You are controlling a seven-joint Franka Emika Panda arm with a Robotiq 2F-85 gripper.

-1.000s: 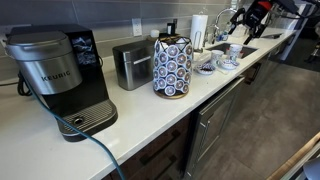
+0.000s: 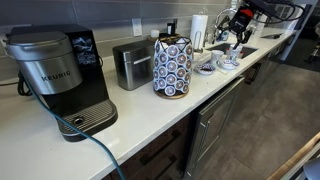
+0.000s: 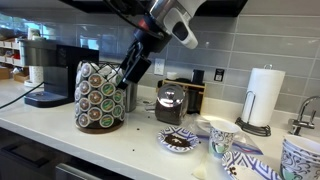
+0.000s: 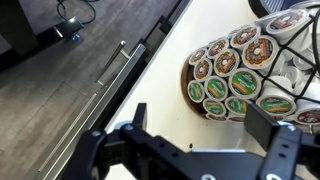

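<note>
My gripper is open, with nothing between its two spread fingers. In the wrist view, a round carousel of coffee pods (image 4: 240,75) lies ahead of the fingers, toward the upper right. From the second exterior view, the black gripper (image 3: 132,64) overlaps the right edge of the carousel (image 3: 100,98); whether they touch cannot be told. The first exterior view shows the carousel (image 2: 172,68) upright on the counter, while my gripper (image 2: 240,27) hangs farther along, above the cups.
A Keurig coffee maker (image 2: 62,80) and a stainless steel box (image 2: 133,64) stand on the white counter (image 2: 140,105). Patterned cups (image 3: 222,138), a small plate (image 3: 178,139) and a paper towel roll (image 3: 262,95) occupy it too. Bare counter shows before the carousel.
In the first exterior view, the arm has come down and a little left, over the cups. The carousel and the counter items have stayed put.
</note>
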